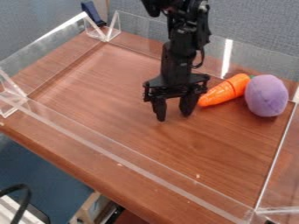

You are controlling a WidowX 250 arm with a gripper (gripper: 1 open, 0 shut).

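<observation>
The black robot gripper (174, 107) hangs down over the back middle of the wooden table, its two dark fingers apart and low, close to the surface, with nothing visible between them. Just right of it lies an orange carrot (225, 91), angled toward the back right, its near end close to the right finger. A purple oval object (267, 94), like an eggplant or plum, sits right of the carrot.
Clear plastic walls (128, 159) border the wooden table (93, 87). The left and front of the tabletop are bare. A dark blue item (93, 14) is at the back left outside, and a cable with other items lies at the lower left.
</observation>
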